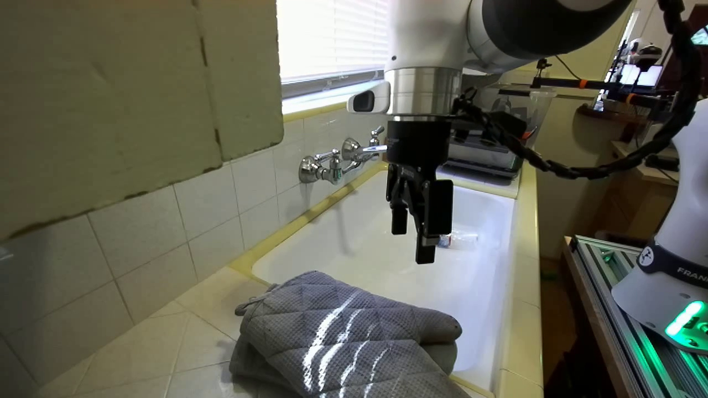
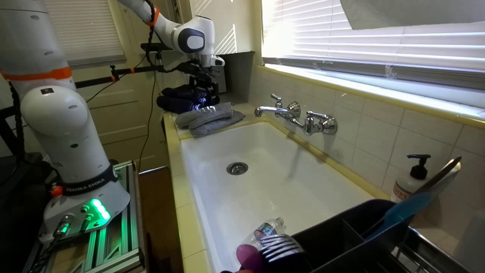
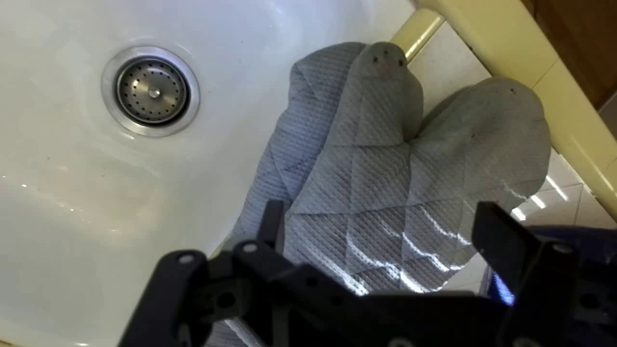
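Observation:
Two grey quilted oven mitts [image 1: 338,341] lie partly overlapping on the tiled counter at the sink's end, strips of sunlight across the top one. In exterior view 1 my gripper [image 1: 412,240] hangs pointing down, apart from the mitts. Its black fingers stand open with nothing between them. From the wrist view the mitts [image 3: 370,173] appear below the gripper, framed between the spread fingers. Exterior view 2 shows the mitts [image 2: 213,118] at the far end, with the dark gripper [image 2: 204,88] over that end.
A white sink [image 2: 291,177] with a drain [image 2: 237,168] adjoins the mitts. A clear plastic bottle [image 2: 268,229] lies in it. The faucet [image 1: 362,151] juts from the tiled wall. A dark blue item [image 2: 179,101] sits behind the mitts. A black utensil holder [image 2: 350,236] stands opposite.

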